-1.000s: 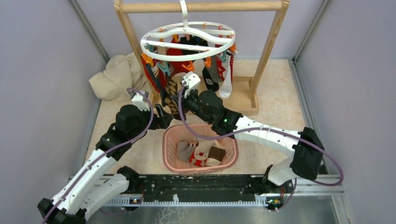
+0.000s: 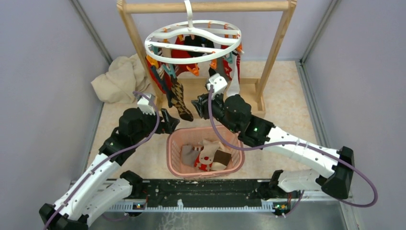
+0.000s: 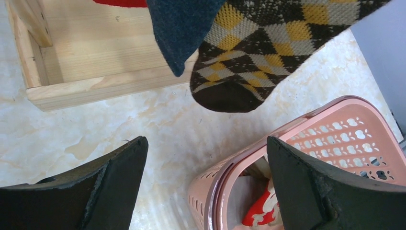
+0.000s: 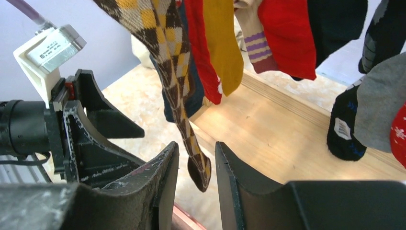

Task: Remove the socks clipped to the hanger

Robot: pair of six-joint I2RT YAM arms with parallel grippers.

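A white round hanger (image 2: 193, 59) holds many socks on coloured clips. A yellow-brown argyle sock (image 2: 180, 103) hangs at its front beside a dark blue sock (image 3: 182, 33); both loom above my open left gripper in its wrist view, clear of the fingers. My right gripper is part open, to the right of the argyle sock in the top view; in its wrist view the sock's toe shows beyond the fingertips, apparently not gripped. Red, mustard and grey socks (image 4: 376, 108) hang behind.
A pink basket (image 2: 170, 148) with several socks stands below the hanger at the front. The wooden stand (image 2: 275, 38) surrounds the hanger; a beige cloth (image 2: 112, 81) lies back left. Bare floor (image 2: 292, 110) is free at the right.
My right arm has moved back to the right, away from the argyle sock, which hangs more in view now. The left arm has barely moved.
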